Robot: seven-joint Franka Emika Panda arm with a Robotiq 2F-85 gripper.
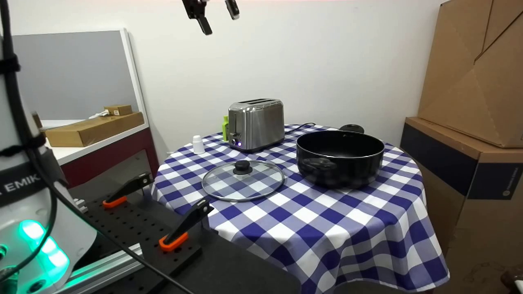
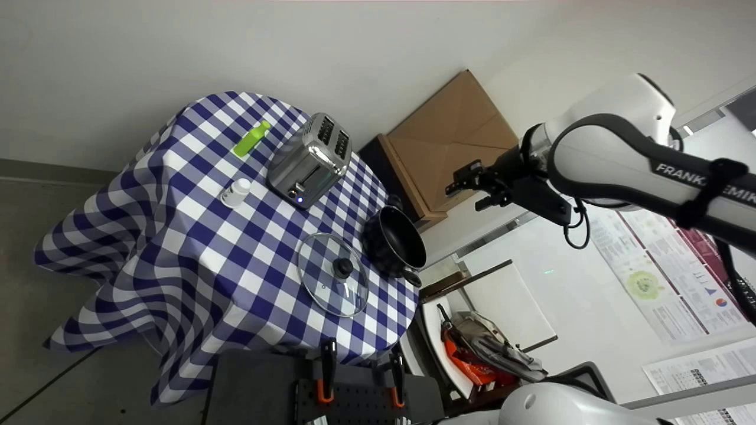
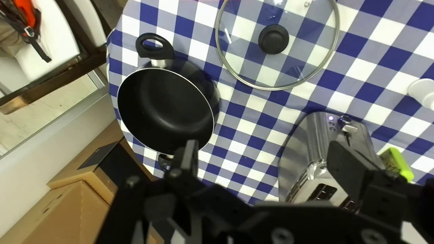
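Note:
My gripper (image 1: 221, 23) hangs high above the table, its fingers spread apart with nothing between them; in exterior view 2 the gripper (image 2: 466, 198) is well clear of everything. A black two-handled pot (image 1: 340, 164) stands uncovered on the checked cloth, and the wrist view looks into its empty interior. Beside the pot (image 3: 166, 109), the glass lid (image 1: 225, 186) lies flat on the cloth with its black knob (image 1: 242, 167) up. A silver toaster (image 1: 257, 125) sits farther back. To its left are a small white bottle (image 2: 235, 192) and a green bottle (image 2: 251, 139).
Cardboard boxes (image 1: 470, 78) are stacked beyond the table's right side. Two black clamps with orange ends, one clamp (image 1: 186, 225) nearer, sit on the dark mount at the front. Bare checked cloth (image 1: 314, 240) lies in front of the pot.

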